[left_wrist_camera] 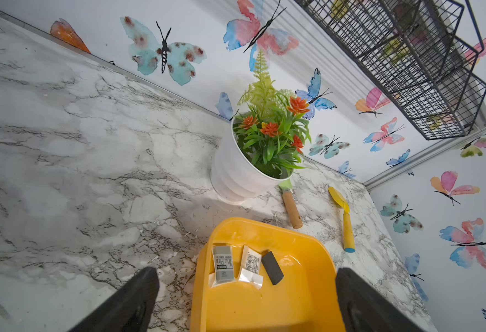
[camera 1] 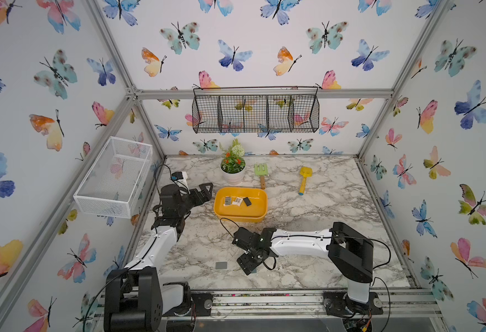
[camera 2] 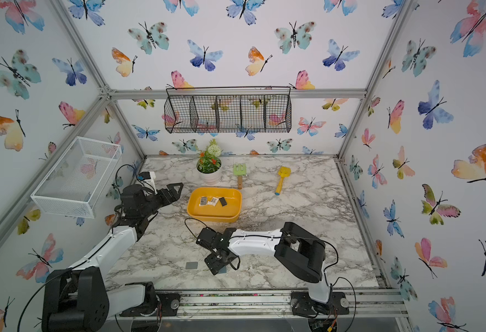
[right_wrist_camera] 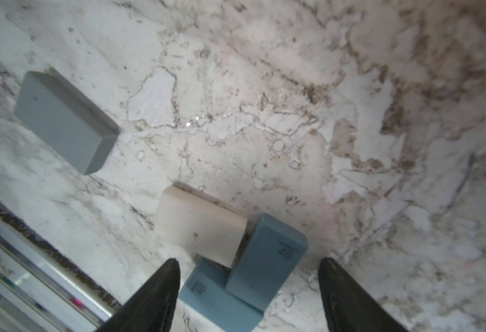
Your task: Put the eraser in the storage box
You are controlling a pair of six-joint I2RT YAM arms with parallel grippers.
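Two blue erasers marked 4B, one upper (right_wrist_camera: 267, 261) and one lower (right_wrist_camera: 220, 298), lie against each other on the marble table in the right wrist view. A white eraser (right_wrist_camera: 201, 224) touches them. Farther left is a grey eraser (right_wrist_camera: 65, 121), apart from the group. My right gripper is open above the cluster, its fingers on either side and nothing gripped; in the top views it largely covers these erasers. The yellow storage box (left_wrist_camera: 200, 293) contains two labelled light pieces and a dark eraser (left_wrist_camera: 272, 267). Left of this box, my open left gripper (camera 1: 205, 191) holds nothing.
A potted plant (camera 1: 233, 174), a green rake (camera 1: 261, 176) and a yellow shovel (camera 1: 304, 179) occupy the back of the table. A white mesh basket (camera 1: 104, 207) is at the left wall, a black wire rack (camera 1: 256, 113) on the back wall. The table's right side is clear.
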